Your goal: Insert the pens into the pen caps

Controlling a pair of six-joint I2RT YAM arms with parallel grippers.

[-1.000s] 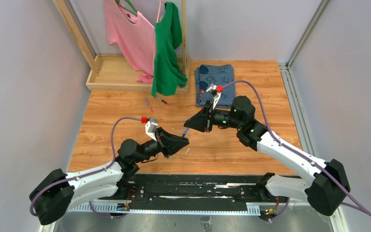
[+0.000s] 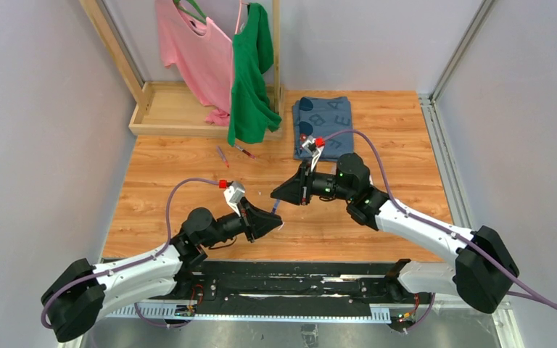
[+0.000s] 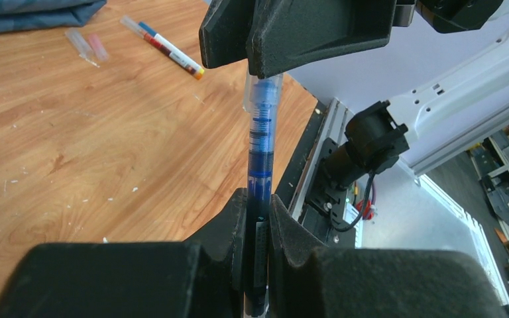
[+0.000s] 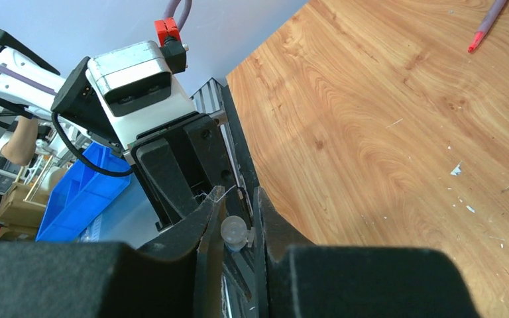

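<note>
A blue pen (image 3: 260,159) stands between my grippers, held from below by my left gripper (image 2: 275,217), which is shut on it. My right gripper (image 2: 279,192) is shut on a clear cap at the pen's other end; in the left wrist view the pen's blue tip is inside the cap. Loose pens lie on the wood, including a red-tipped one (image 4: 487,26) and a red-and-white one (image 3: 172,53). Two small clear caps (image 3: 83,45) lie near them.
A folded blue cloth (image 2: 323,116) lies at the back right of the tabletop (image 2: 384,232). A wooden rack (image 2: 159,127) with pink and green shirts stands at the back left. The front middle of the table is mostly clear apart from small scraps.
The right arm has shifted slightly left in the top view, with the pen and cap between the grippers; the right gripper also sits a little lower in the picture.
</note>
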